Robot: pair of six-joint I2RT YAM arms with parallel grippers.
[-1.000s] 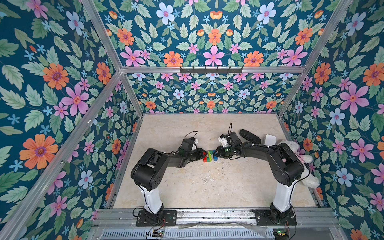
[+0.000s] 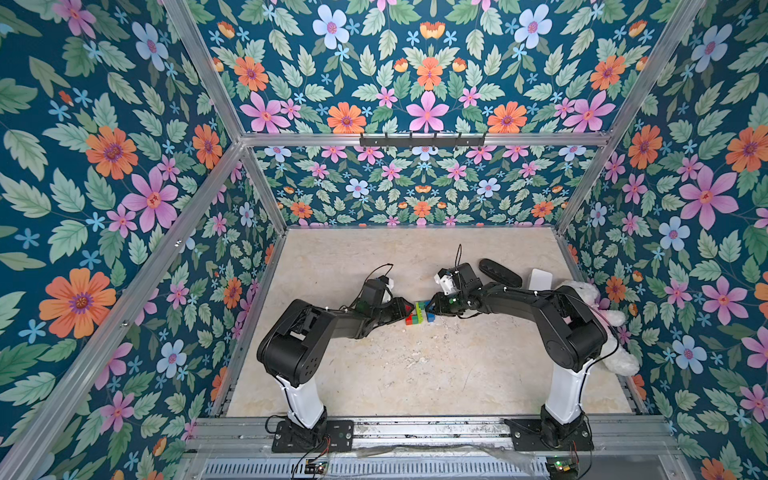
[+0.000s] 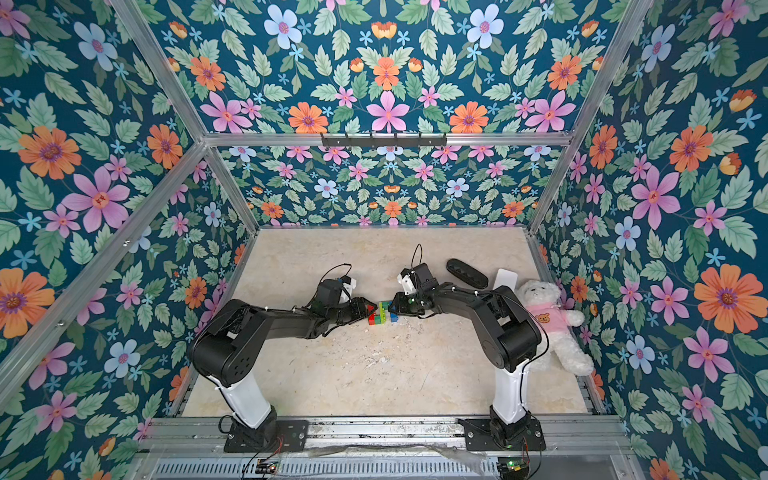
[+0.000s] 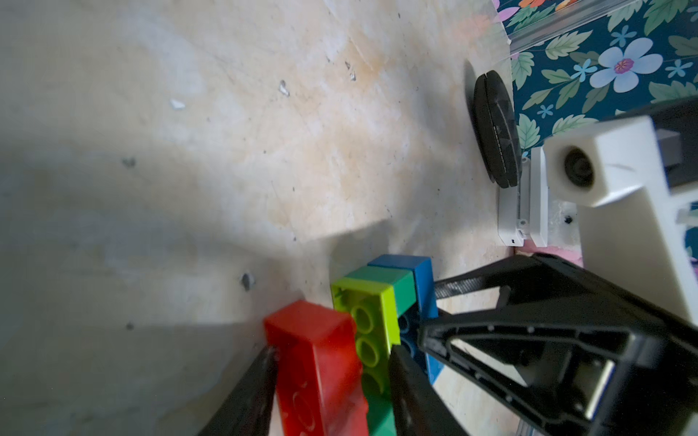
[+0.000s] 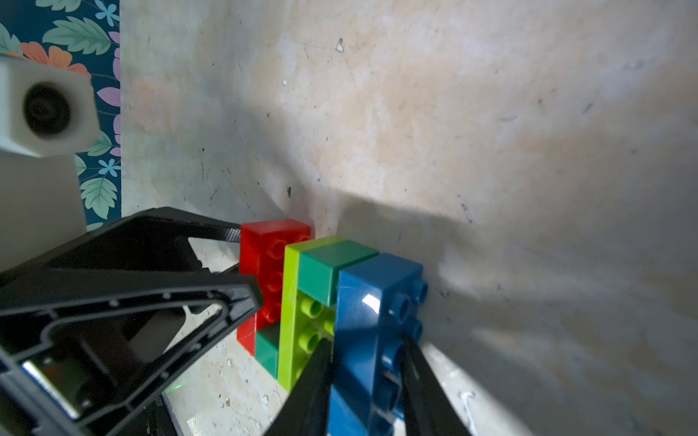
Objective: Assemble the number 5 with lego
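Bricks stand joined in a row on the table: a red brick (image 5: pixel 256 270), a lime brick (image 5: pixel 289 309) and a blue brick (image 5: pixel 360 309). One green brick (image 5: pixel 338 265) sits between lime and blue at the far end; another green piece (image 5: pixel 267 347) sits between red and lime nearer the front. In the left wrist view my left gripper is shut on the red brick. My right gripper has its fingers astride the blue brick; whether they press on it cannot be told. The lower parts of both end bricks are hidden by fingers.
Behind the right arm lie a black oblong case (image 2: pixel 501 273) and a white box (image 2: pixel 540 279). A white teddy bear (image 3: pixel 552 320) sits at the right edge. White crumbs (image 3: pixel 377 360) dot the table in front of the bricks; the table's front and left are clear.
The left arm's elbow has shifted slightly to the left and down, and the brick row seems nearly in place. The right arm looks almost still.
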